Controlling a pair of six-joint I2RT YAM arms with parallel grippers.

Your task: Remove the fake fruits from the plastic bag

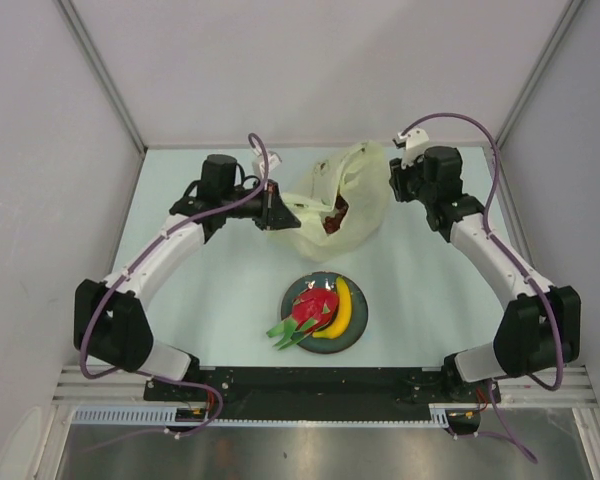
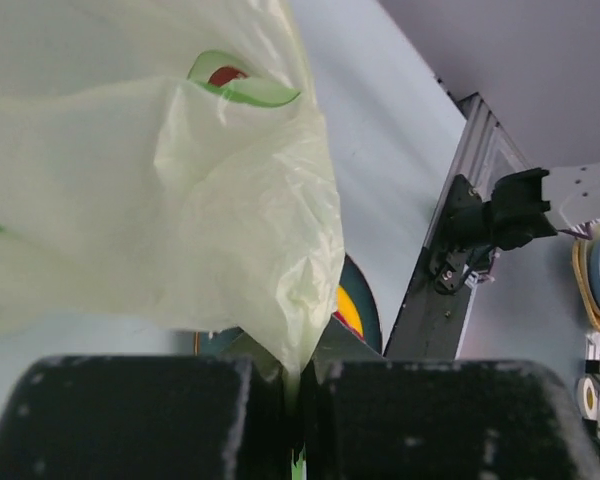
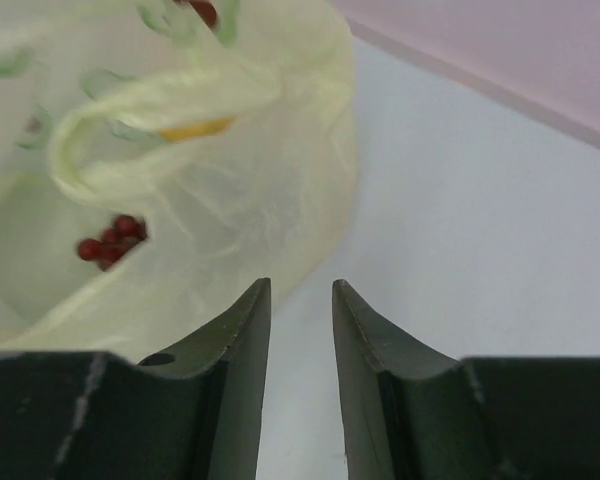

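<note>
The thin pale-green plastic bag (image 1: 362,195) hangs bunched between my arms, its opening facing forward. My left gripper (image 1: 287,217) is shut on an edge of it; the gathered plastic (image 2: 298,310) runs down between the fingers in the left wrist view. Beside the bag's right side my right gripper (image 1: 393,183) stands part open, with nothing between its fingertips in the right wrist view. Inside the bag a cluster of dark red grapes (image 3: 113,241) shows, along with a bit of something orange-yellow (image 3: 197,129). Folds hide the rest of the contents.
A dark round plate (image 1: 356,326) lies at the front middle, holding a red dragon fruit (image 1: 314,308) with green leaves and a yellow banana (image 1: 341,305). The white table (image 1: 180,310) is bare to the left and right of it.
</note>
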